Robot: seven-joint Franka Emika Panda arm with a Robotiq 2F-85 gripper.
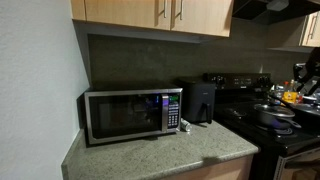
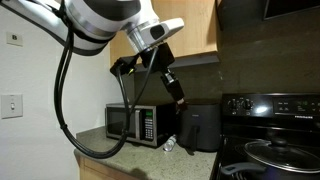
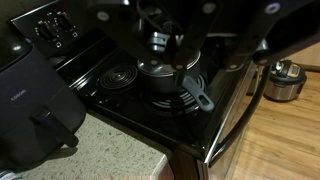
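Note:
In the wrist view my gripper is at the top, open, its dark fingers seen above the stove. Below it a lidded pot [image 3: 160,80] with a long grey handle [image 3: 200,97] sits on a burner, partly hidden by the gripper. No object shows between the fingers. The same pot [image 2: 285,153] is at the lower right of exterior view 2, and exterior view 1 shows the pot [image 1: 274,110] on the stove. My arm [image 2: 135,35] reaches across the upper part of exterior view 2.
A microwave [image 1: 125,115] and a black air fryer [image 1: 198,101] stand on the speckled counter [image 1: 150,158]. Wooden cabinets [image 1: 130,12] hang overhead. Beside the air fryer lies a small whitish item [image 1: 185,126]. The front of the counter is clear.

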